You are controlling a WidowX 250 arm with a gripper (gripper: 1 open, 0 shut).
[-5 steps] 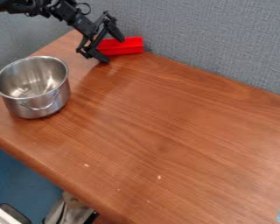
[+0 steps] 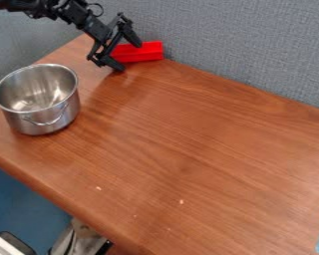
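My black gripper (image 2: 123,54) is at the top left of the camera view, low over the back of the wooden table, by a red rectangular block (image 2: 144,54) near the grey back wall. Its fingers overlap the block's left part, and I cannot tell whether they hold it or how far apart they are. A steel pot (image 2: 37,96) with a side handle stands at the left edge of the table.
The wooden table (image 2: 202,159) is clear across the middle and right. A grey fabric wall (image 2: 242,50) runs along the back. Beyond the front left edge are a blue surface and some cables.
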